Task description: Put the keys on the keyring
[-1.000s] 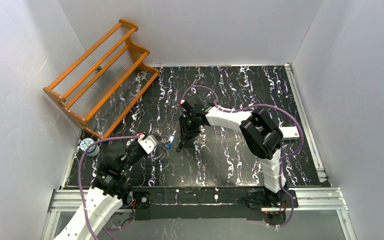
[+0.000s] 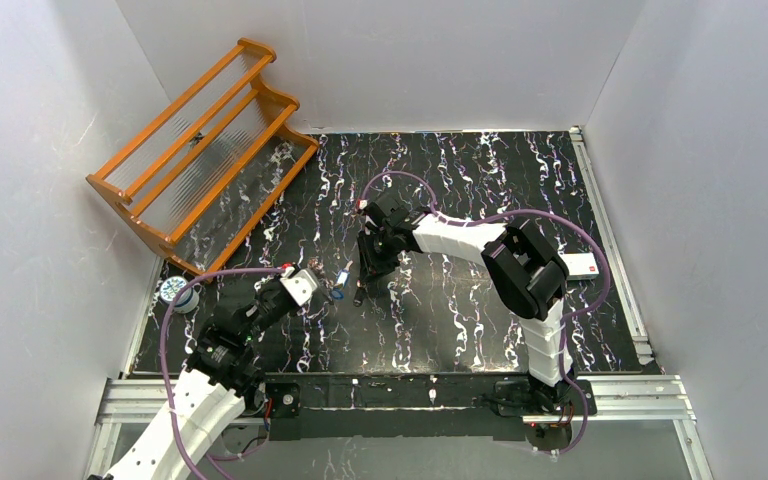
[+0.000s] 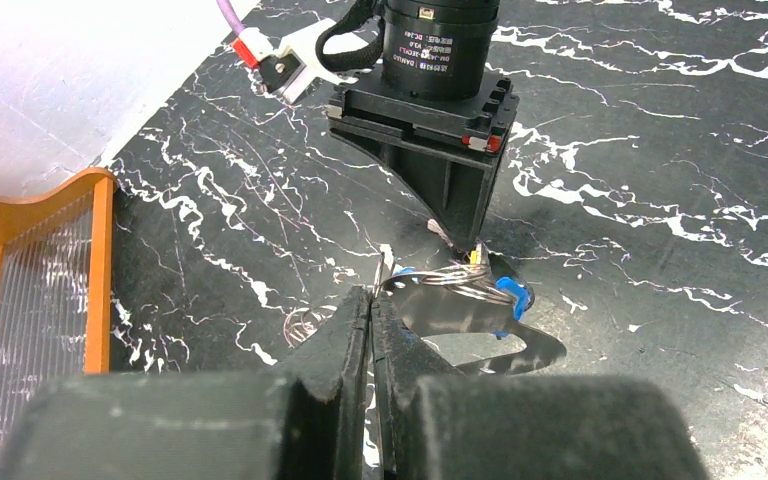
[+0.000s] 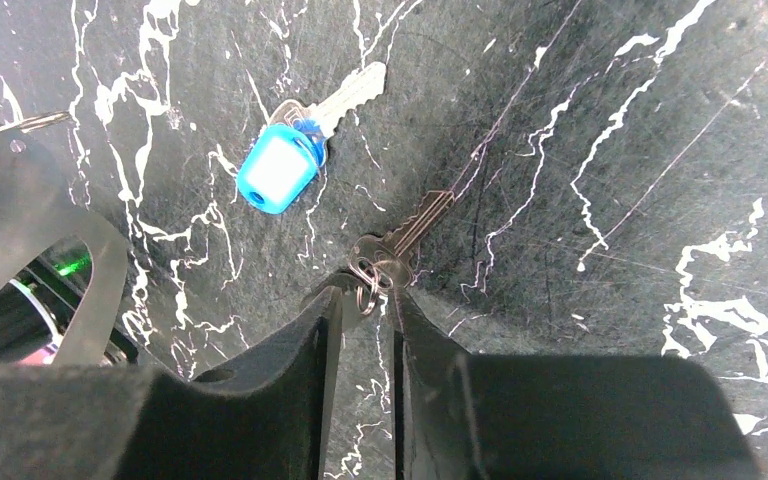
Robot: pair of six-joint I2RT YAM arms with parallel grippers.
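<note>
In the right wrist view, a key with a blue head (image 4: 282, 168) lies on the dark marbled table. Below it rests a second key (image 4: 418, 225), with a small wire ring (image 4: 365, 283) and a dark head partly hidden by a finger. Over this second key's head stands my right gripper, open, its fingertips either side of the small ring. My left gripper is shut at the coiled metal keyring (image 3: 450, 277), which carries a flat grey hooked tag (image 3: 535, 352). How the ring sits between the fingertips is partly hidden.
A wooden rack (image 2: 205, 150) stands at the back left. Near its front corner sits a white round container (image 2: 178, 293). A white block (image 2: 580, 266) lies at the far right. The table's back and front middle are clear.
The left arm has shifted slightly to the right, its gripper nearer the keys. The right gripper has moved only a little, staying over the dark-headed key. Both keys lie about where they were.
</note>
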